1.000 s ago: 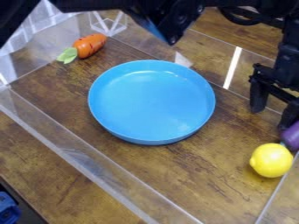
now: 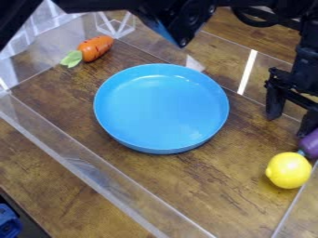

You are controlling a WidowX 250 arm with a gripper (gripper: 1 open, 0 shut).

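My black gripper (image 2: 288, 108) is low at the right edge, its fingers reaching down beside a purple object (image 2: 310, 145) that is cut off by the frame; whether it is open or shut on it is unclear. A yellow lemon (image 2: 288, 170) lies just below. A blue plate (image 2: 161, 106) sits in the middle, and an orange carrot with a green top (image 2: 95, 49) lies at the upper left.
Clear plastic walls border the wooden board (image 2: 174, 186). The board's lower middle is free. A blue item (image 2: 6, 221) shows at the lower left edge, and dark arm parts cross the top.
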